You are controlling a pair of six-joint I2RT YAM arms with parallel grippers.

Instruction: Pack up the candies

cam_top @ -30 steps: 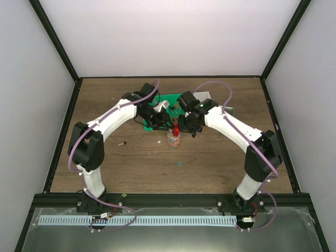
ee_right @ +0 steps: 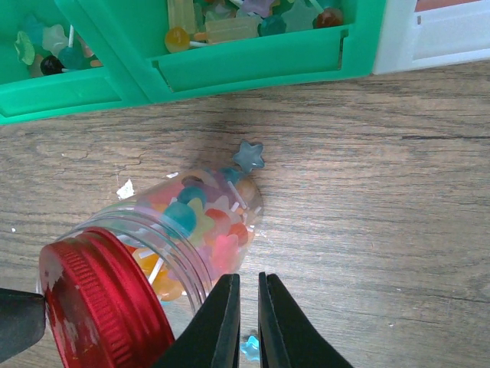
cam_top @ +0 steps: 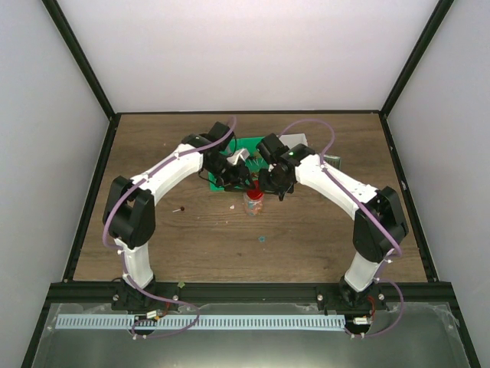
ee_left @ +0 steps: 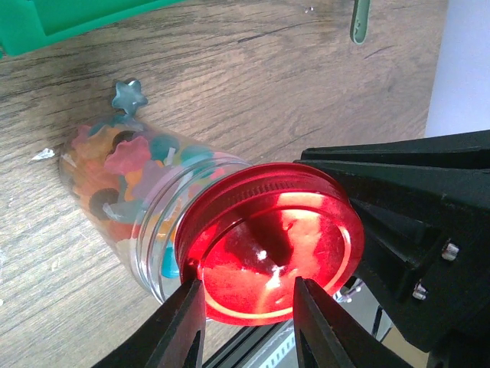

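Note:
A clear jar [ee_right: 210,215] full of colourful candies stands on the table. Its red lid [ee_left: 268,245] is at the mouth; from these views I cannot tell whether it sits fully level. My left gripper is closed on the lid, its fingertips low against it, and in the right wrist view one finger [ee_right: 19,318] touches the lid's far side. My right gripper has a narrow gap with only table and a small blue candy showing between its fingers, beside the jar. Seen from the left wrist, its dark body reaches the lid's right edge.
A green divided tray [ee_right: 253,73] holding candies stands behind the jar, with a white box [ee_right: 444,38] adjoining it. Loose star candies lie by the jar [ee_right: 249,156] and in front of it [ee_right: 251,347]. The front of the table is mostly clear.
From above, the red lid has gone from a narrow upright shape to a wider, flatter one over the jar's mouth. Both arms have shifted only slightly.

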